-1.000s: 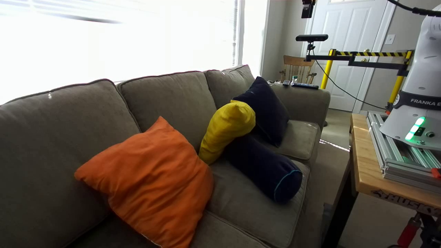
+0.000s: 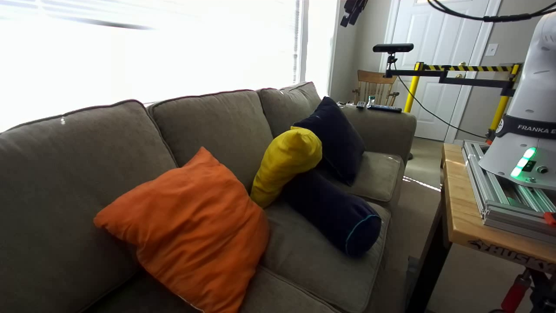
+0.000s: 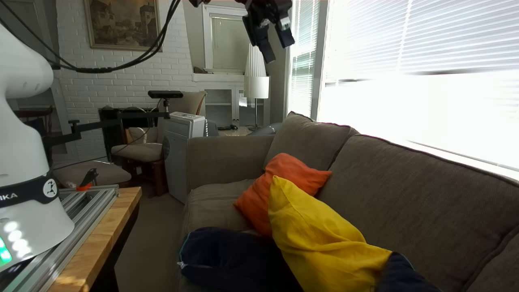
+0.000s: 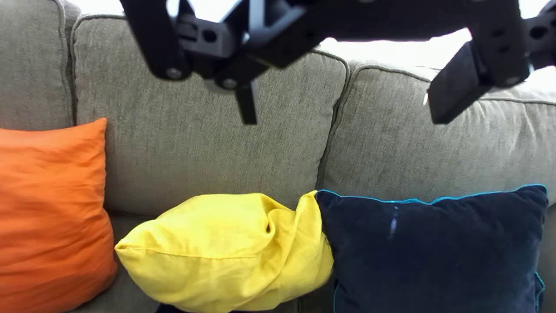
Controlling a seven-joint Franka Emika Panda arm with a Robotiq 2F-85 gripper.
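Note:
High above the sofa, my gripper (image 3: 279, 52) is open and empty, its two fingers apart in exterior view 2; only its lower end shows at the top of exterior view 1. Below it in the wrist view, a crumpled yellow pillow (image 4: 224, 250) leans between an orange pillow (image 4: 49, 219) on the left and a square navy pillow with blue piping (image 4: 438, 250) on the right. A navy bolster (image 2: 333, 211) lies across the seat in exterior view 1, its back end against the yellow pillow. None of the pillows touches my gripper.
The grey sofa (image 2: 213, 125) runs beneath a bright window. Remotes (image 2: 384, 108) and a small bottle lie on its far armrest. My arm's base stands on a wooden bench (image 2: 456, 208), with a floor gap before the sofa. A camera (image 2: 393, 48) is mounted on a black arm.
In exterior view 1 my gripper has shifted left, toward the window side, and now appears tilted. The pillows have stayed where they were.

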